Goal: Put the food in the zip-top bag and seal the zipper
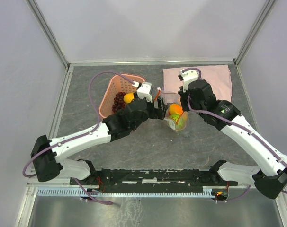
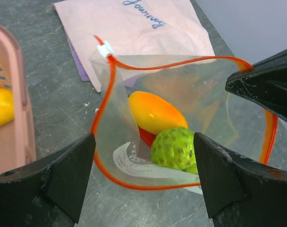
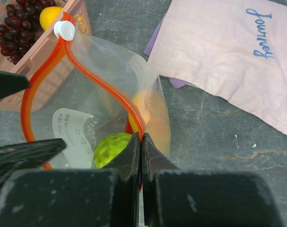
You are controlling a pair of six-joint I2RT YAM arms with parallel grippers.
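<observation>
The clear zip top bag (image 2: 205, 109) with orange rim stands open, holding an orange-yellow food (image 2: 155, 111) and a green one (image 2: 172, 149). My right gripper is shut on the bag's rim, holding it up. My left gripper (image 1: 160, 109) stands open at the bag's mouth, the bag's rim between its fingers. The pink basket (image 1: 109, 97) at left holds dark grapes (image 3: 20, 28) and a yellow item (image 3: 49, 16).
A pale pink printed cloth (image 1: 210, 78) lies behind the bag, with some purple under it. The grey table (image 1: 148, 151) is clear in front. Walls border both sides and the back.
</observation>
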